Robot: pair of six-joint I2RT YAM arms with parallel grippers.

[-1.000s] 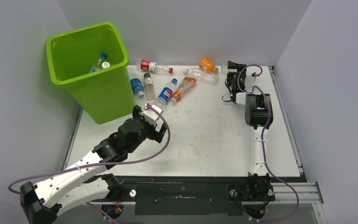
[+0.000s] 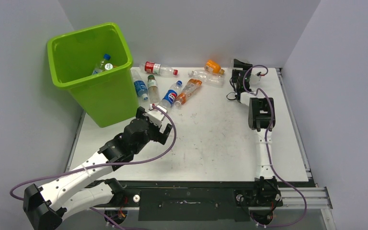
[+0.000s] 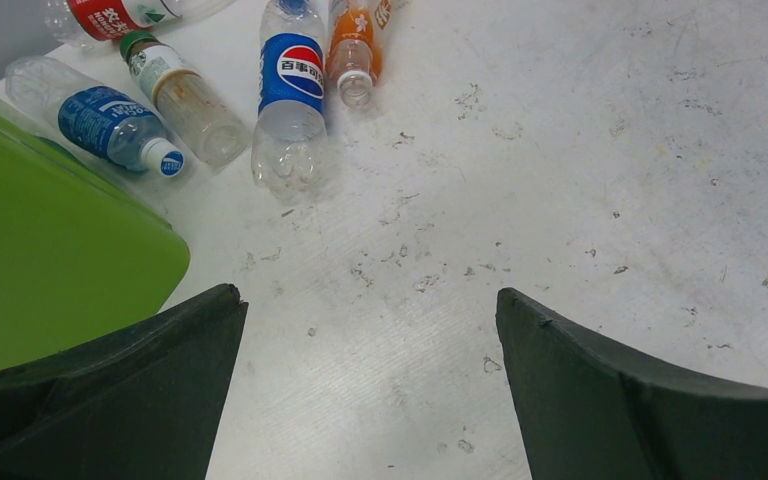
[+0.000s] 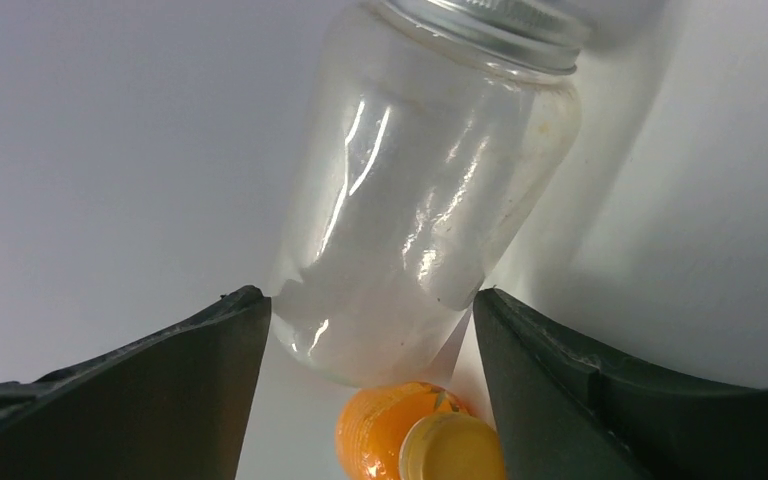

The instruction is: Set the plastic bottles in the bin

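Note:
A clear jar [image 4: 430, 170] with a metal lid lies at the back of the table, between the fingers of my right gripper. The fingertips are right at its two sides; whether they grip it cannot be told. Over bare table, my left gripper is open and empty. Near it are a Pepsi bottle [image 2: 170, 96], an orange-labelled bottle [image 2: 189, 91], a blue-labelled bottle [image 2: 140, 86], a green-capped bottle [image 2: 153, 90] and a red-labelled bottle [image 2: 158, 69]. A clear bottle [image 2: 208, 77] and an orange bottle [image 2: 212, 66] lie at the back.
The green bin [image 2: 106, 98] stands at the back left, with bottles [image 2: 104, 64] inside. A grey wall [image 2: 191, 33] rises directly behind the table. The table's middle [image 2: 211, 134] and front are clear.
My right arm has shifted slightly left at the back of the table. The left arm has moved only a little, upward in the top view. The bottles by the bin have stayed put.

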